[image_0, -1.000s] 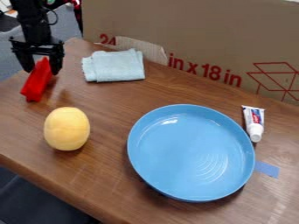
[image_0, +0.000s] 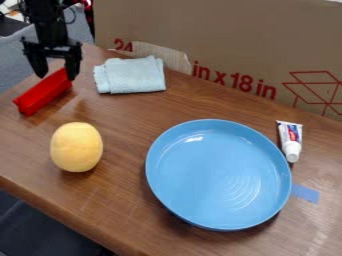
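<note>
At the top left, my black gripper (image_0: 54, 62) stands open just above a red oblong block (image_0: 43, 93), which lies on the table's left edge, slanting toward the upper right. Nothing shows held between the fingers. To the right of them a folded pale blue-grey cloth (image_0: 128, 76) lies on the wooden table. A yellow rounded object (image_0: 75, 147) sits nearer the front left.
A large blue plate (image_0: 218, 174) fills the right middle. A toothpaste tube (image_0: 291, 141) lies beside it near a cardboard box wall (image_0: 227, 40) along the back. The table (image_0: 140, 120) is clear in the middle.
The red block has turned to lie more slanted and slightly lower left, its far end now below the fingers. The gripper has moved slightly right.
</note>
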